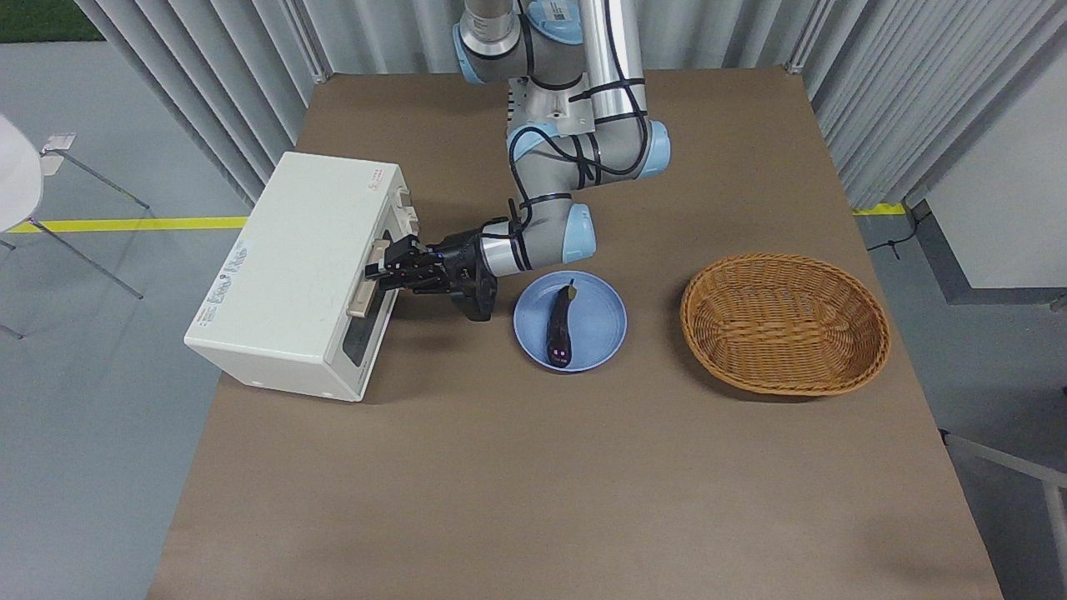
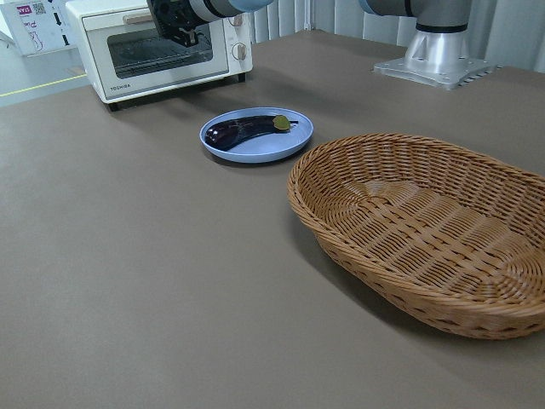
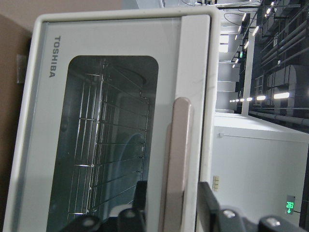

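Note:
A white toaster oven (image 1: 285,260) stands on the left of the table, its glass door (image 3: 104,121) closed. My gripper (image 1: 380,268) is at the door's long handle (image 3: 176,154); in the wrist view its two fingers sit on either side of the handle's lower part, apparently open. Whether they touch it is unclear. A blue plate (image 1: 600,320) lies on the table just right of the gripper, with a dark eggplant (image 1: 559,330) on it.
A wicker basket (image 1: 785,325) rests on the right of the table (image 1: 580,470). The front half of the table is bare. Grey curtains hang behind the table.

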